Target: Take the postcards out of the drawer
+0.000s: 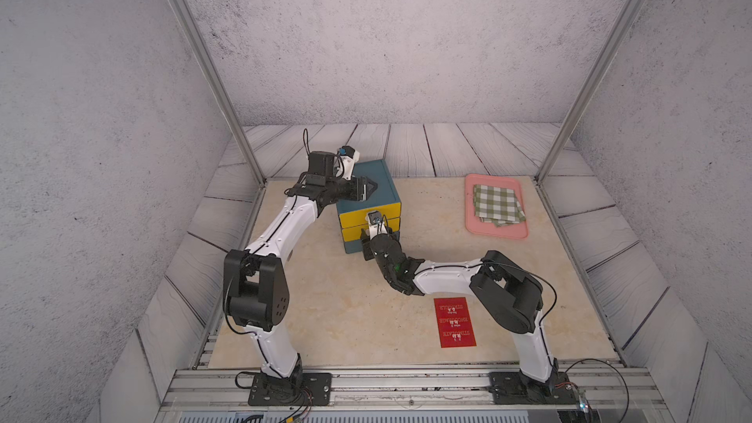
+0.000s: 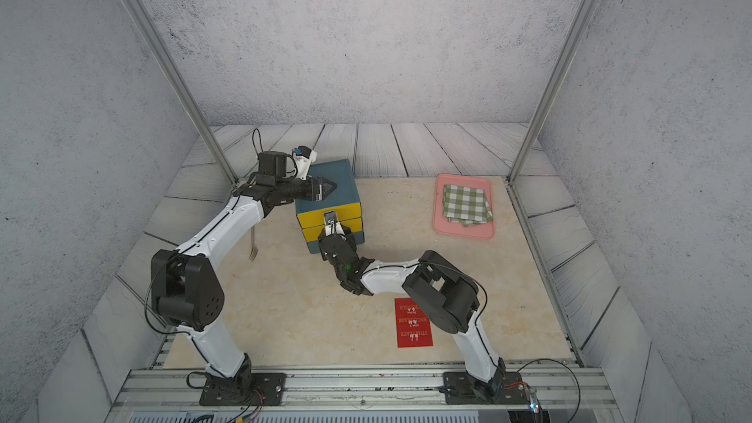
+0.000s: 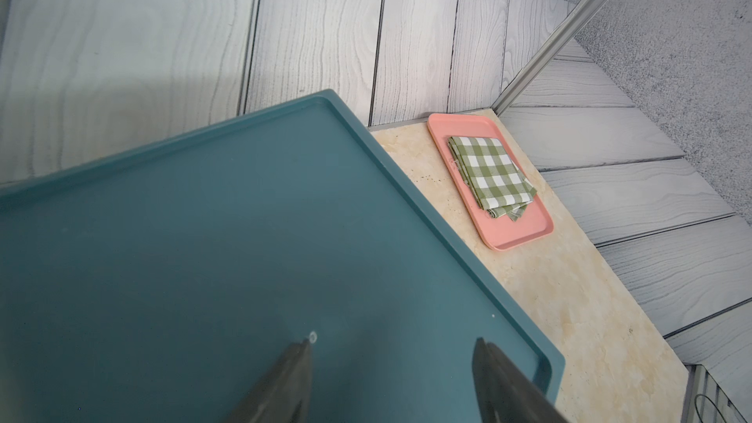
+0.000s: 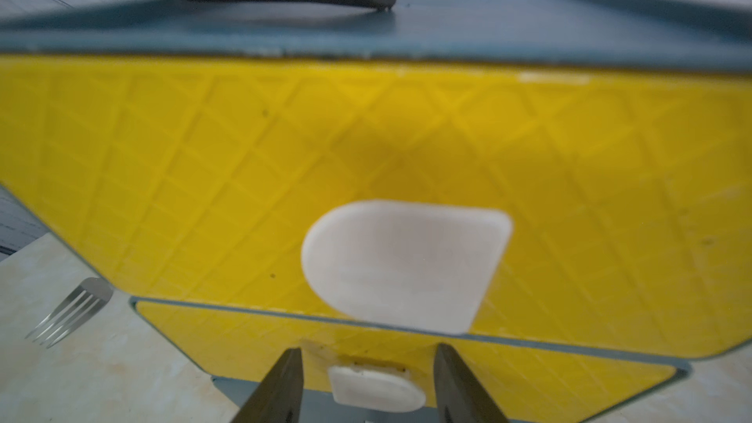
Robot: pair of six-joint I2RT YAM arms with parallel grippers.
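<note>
The blue cabinet (image 1: 380,168) has an upper yellow drawer (image 4: 196,149) and a lower yellow drawer (image 4: 211,329), each with a white handle. Both fronts look closed, and the drawers' insides are hidden. My left gripper is open above the cabinet's top, with nothing between its fingers. Open in front of the drawers, my right gripper has its fingers to either side of the lower white handle (image 4: 376,389) in the right wrist view; contact cannot be told. The upper handle (image 4: 403,262) is above them. A red printed card (image 1: 455,322) lies flat on the table near the front.
A pink tray (image 1: 481,227) with a folded green checked cloth (image 1: 496,204) lies at the back right. A fork (image 2: 253,247) is left of the cabinet. Bare table lies between cabinet and tray.
</note>
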